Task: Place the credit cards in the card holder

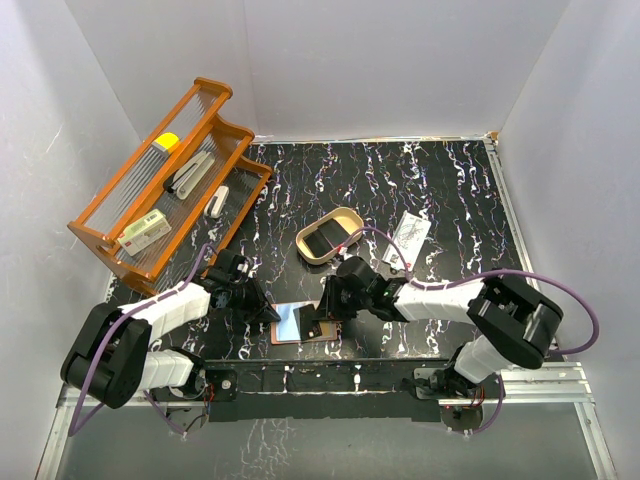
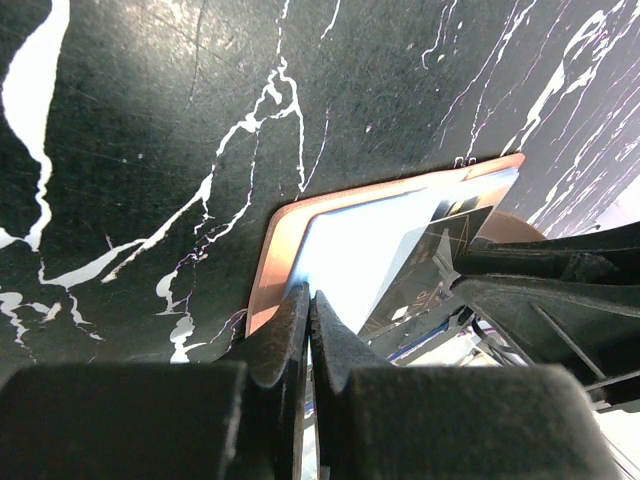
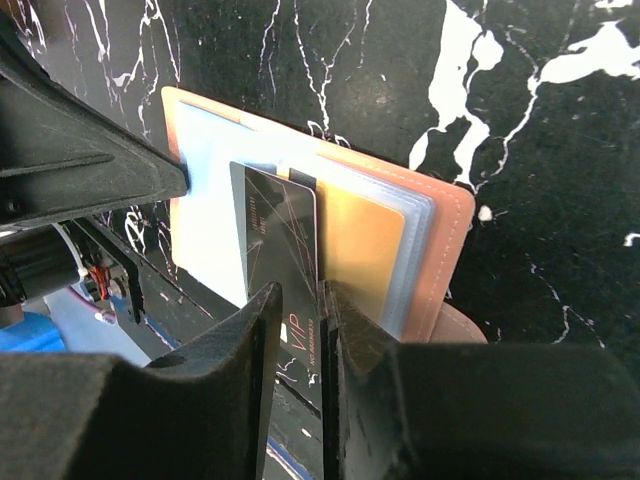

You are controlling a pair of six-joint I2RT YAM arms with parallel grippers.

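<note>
The card holder (image 1: 284,308) lies open near the table's front edge, pinkish with pale blue-white pockets. My left gripper is shut at the edge of its pocket; whether the thin edge is pinched between the fingertips is unclear. A black card (image 3: 282,225) with fine gold lines lies tilted across the holder's middle, one long edge beside a tan panel (image 3: 365,240). In the right wrist view my right gripper stands partly open, with the card's lower part between and behind its fingers. How far the card sits inside a pocket cannot be told.
Behind the holder stands a beige tray (image 1: 303,246) with dark cards in it. A white keyboard-like object (image 1: 408,240) lies to its right. A wooden shelf (image 1: 190,170) with several items fills the back left. The table's back right is clear.
</note>
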